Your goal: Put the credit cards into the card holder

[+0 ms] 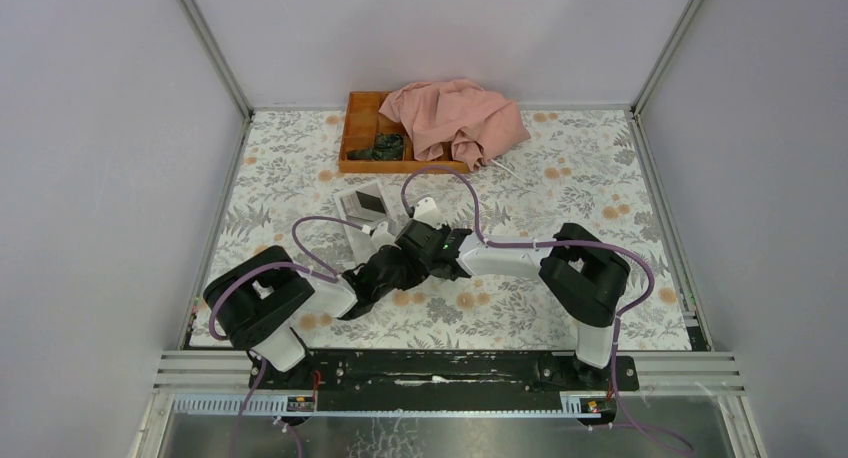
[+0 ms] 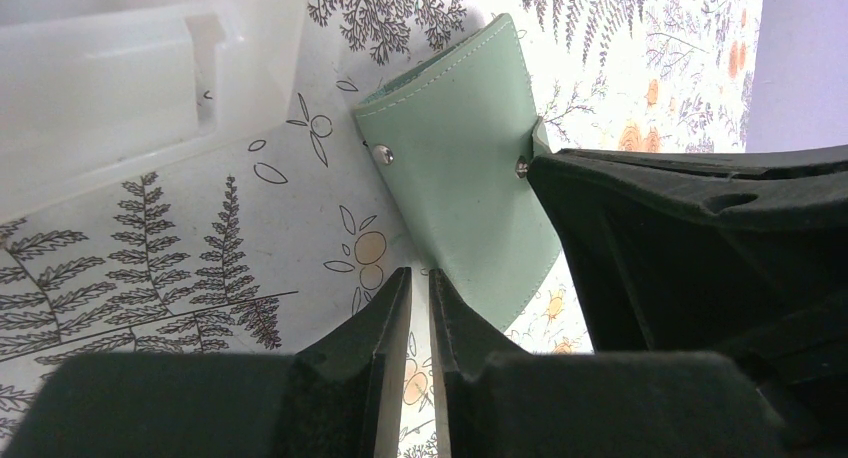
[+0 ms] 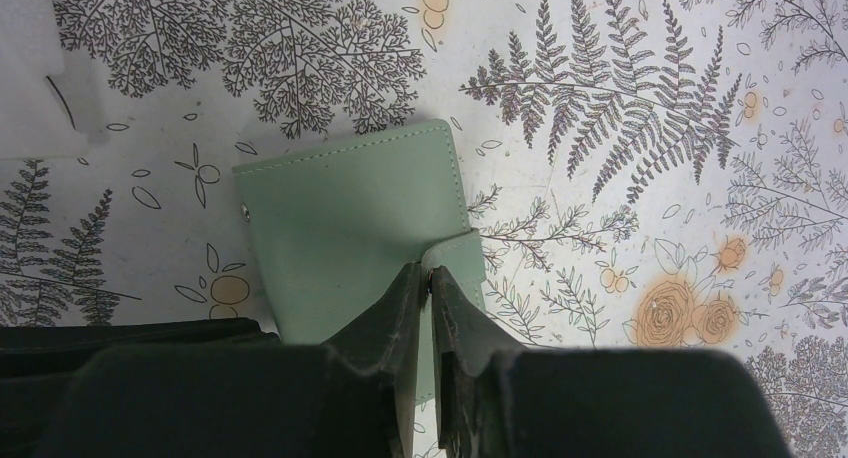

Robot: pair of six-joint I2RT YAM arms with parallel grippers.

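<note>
The green card holder (image 2: 465,148) lies on the patterned table; its tab, with a metal snap, shows at its right edge. My right gripper is shut on that tab (image 3: 457,256). Close by, my left gripper is slightly open, with a narrow gap between its fingertips and nothing visible in it. It hovers at the holder's lower left edge; contact cannot be told. From above, both arms cover the holder. A dark card-like piece (image 1: 362,205) rests in the white tray (image 1: 346,204) beyond the left gripper.
An orange-brown box (image 1: 357,128) with compartments stands at the back, holding a dark green item (image 1: 385,149). Pink cloth (image 1: 460,118) drapes over its right part. The two wrists are very near each other. Free table lies to the right.
</note>
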